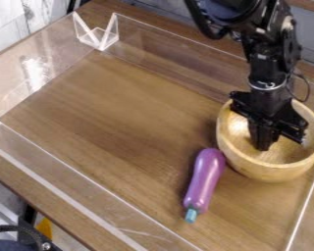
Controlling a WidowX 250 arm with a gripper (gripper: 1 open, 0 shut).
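Observation:
My black gripper (265,127) reaches down from the top right into a tan bowl (269,168) at the right of the table, its fingertips low inside the bowl. It looks shut; whether anything small is between the fingertips is hidden. A purple eggplant-like object (204,182) with a teal tip lies left of and in front of the bowl.
The wooden table (105,116) is clear across its middle and left. A clear plastic corner piece stands at the back left. A clear plastic edge runs along the left side.

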